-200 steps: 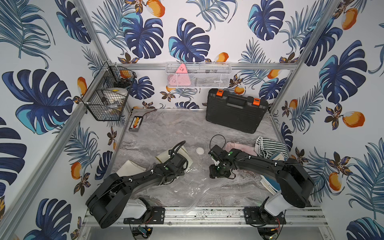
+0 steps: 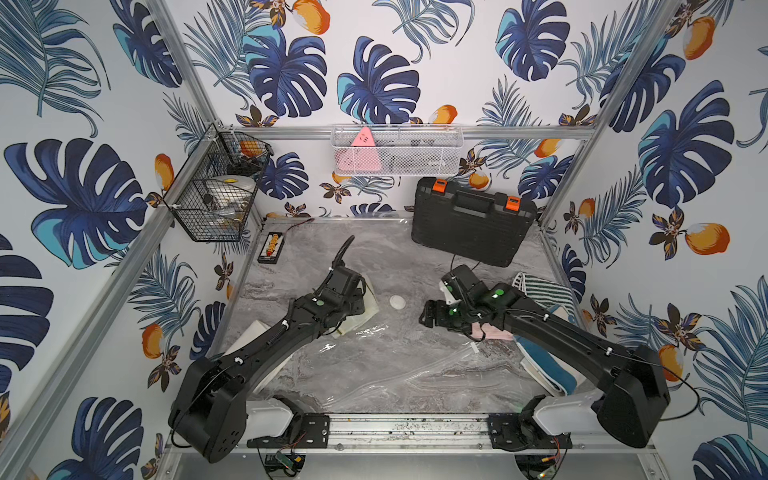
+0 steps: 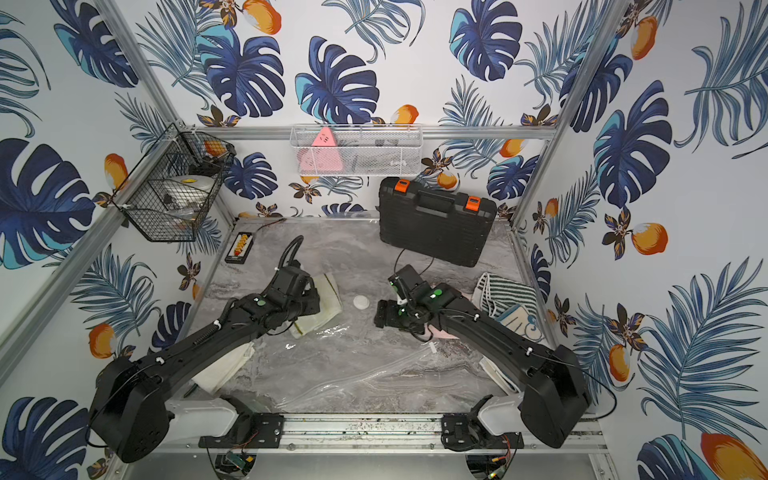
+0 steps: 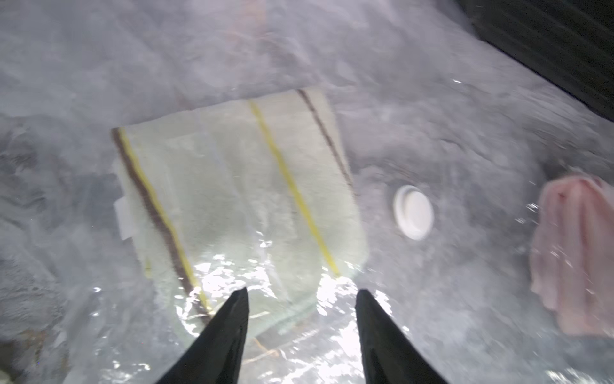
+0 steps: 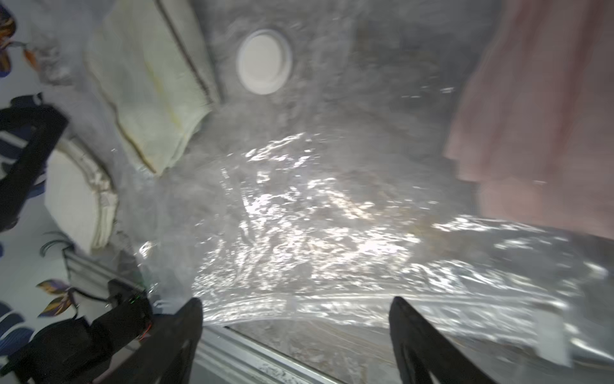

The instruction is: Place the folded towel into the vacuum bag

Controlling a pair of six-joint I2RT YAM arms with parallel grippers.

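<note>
A folded cream towel with yellow and brown stripes lies flat at left centre. Shiny film of the clear vacuum bag covers at least its front part. The bag's round white valve is right of this towel. A pleated pink towel lies farther right; glints show around it, but I cannot tell whether it is inside the bag. My left gripper is open above the front of the cream towel, nothing visible between its fingers. My right gripper hangs open and empty above the bag's front edge, partly hiding the pink towel from above.
A black case with orange latches stands at the back right. Striped and blue towels are stacked by the right wall. Another cream towel lies at the left front. The back middle of the table is clear.
The right arm has moved to the right and away from the front edge. My left gripper moved slightly backward. The bag's front edge now runs farther right.
</note>
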